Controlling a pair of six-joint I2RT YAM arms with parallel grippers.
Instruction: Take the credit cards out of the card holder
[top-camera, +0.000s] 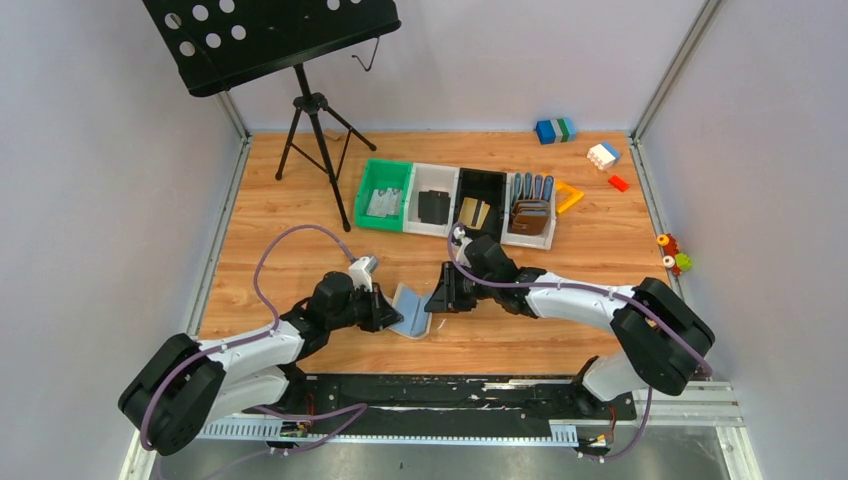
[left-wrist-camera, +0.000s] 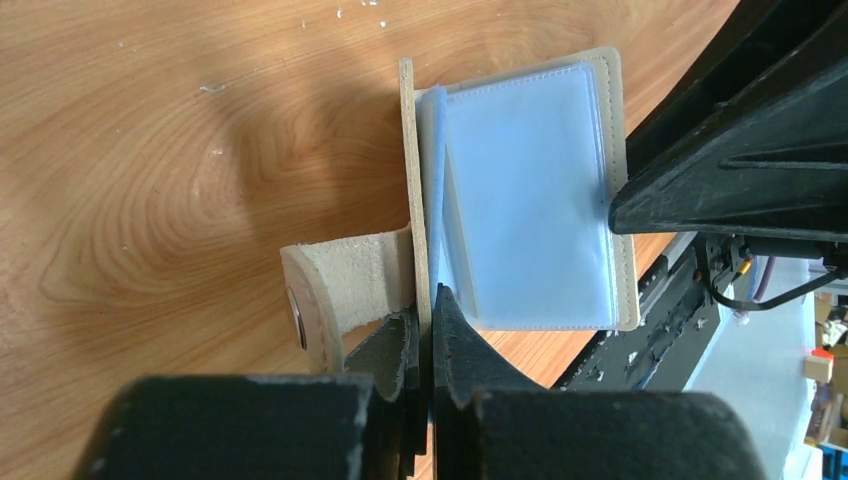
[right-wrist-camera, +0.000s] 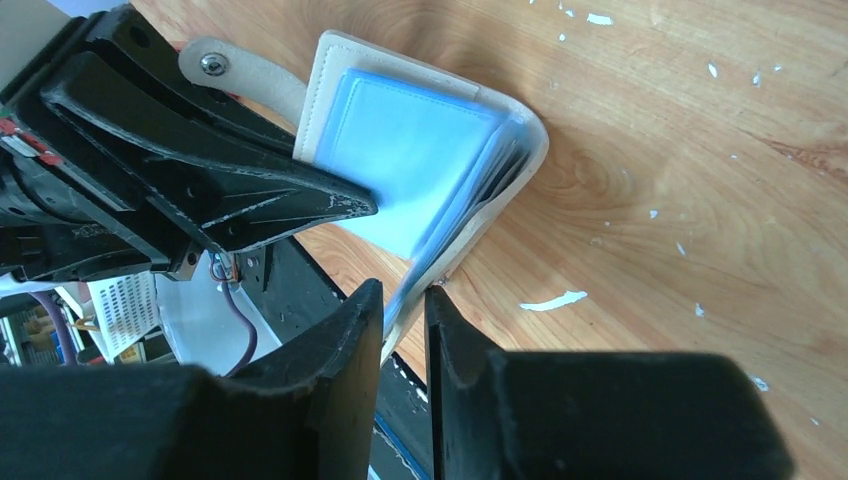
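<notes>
A grey card holder with light blue plastic sleeves (top-camera: 412, 311) stands open between my grippers, tilted, its strap with a snap (left-wrist-camera: 345, 280) sticking out. In the left wrist view my left gripper is shut on the holder's thin cover edge. My right gripper is part open at the holder's other edge; the sleeves' edges run down between its fingertips, and I cannot tell whether they are clamped. Any cards in the sleeves are hard to make out.
Four bins (top-camera: 430, 170) stand in a row behind. A music stand (top-camera: 315, 110) is at back left, toy bricks (top-camera: 555, 131) at back right. The wooden floor (top-camera: 260, 230) is mostly clear around the grippers.
</notes>
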